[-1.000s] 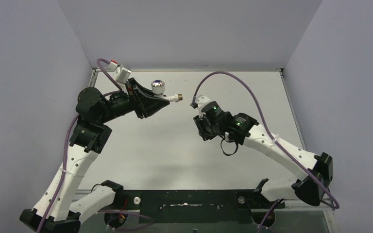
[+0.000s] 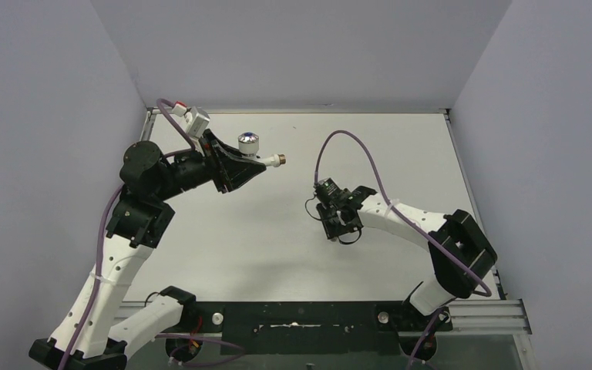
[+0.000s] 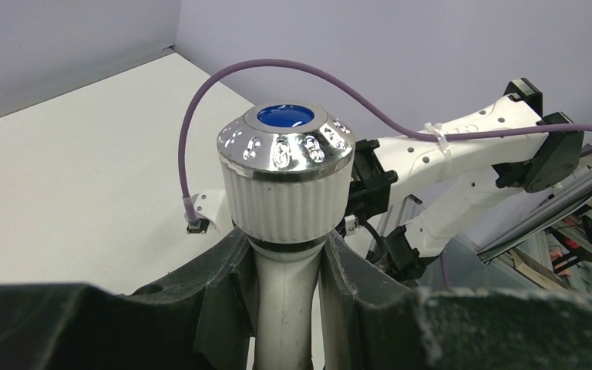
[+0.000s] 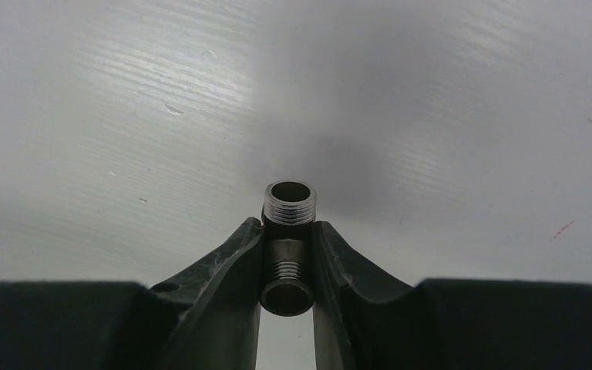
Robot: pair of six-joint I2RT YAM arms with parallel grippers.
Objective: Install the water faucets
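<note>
Raised above the table's left half, my left gripper point(image 2: 253, 163) is shut on the white faucet point(image 2: 248, 145), which has a chrome cap and a brass threaded end pointing right. In the left wrist view the faucet's blue-topped knob point(image 3: 287, 173) rises upright over my left fingertips. My right gripper point(image 2: 334, 236) points down at the middle of the table. It is shut on a metal threaded fitting point(image 4: 289, 203), seen in the right wrist view between the fingers. From the top view the right arm almost wholly hides that fitting. Faucet and fitting are apart.
The white table point(image 2: 277, 270) is bare around both arms. Purple hoses point(image 2: 364, 145) arch over each arm. Grey walls point(image 2: 301, 54) close in the back and sides. A dark panel point(image 2: 308, 327) lies at the front edge.
My right gripper has gone down and toward the table's front, its arm drawing back with it. The left arm with the faucet has shifted only very slightly left.
</note>
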